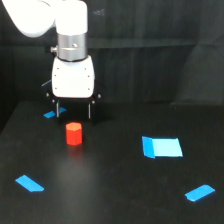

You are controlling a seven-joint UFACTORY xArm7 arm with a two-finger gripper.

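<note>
A red-orange block (74, 134) sits on the dark table, left of the middle of the camera view. Just above it in the picture is my white gripper (74, 116), open, its two thin dark fingers spread wide with nothing between them. The fingertips end a little higher in the picture than the block's top, one to each side. How far the gripper is from the block in depth, I cannot tell.
A light-blue square (168, 147) with a bluer strip (148, 147) lies to the right. Blue strips mark the table at front left (29, 183), front right (200, 192) and near the gripper. The table's middle and front are clear.
</note>
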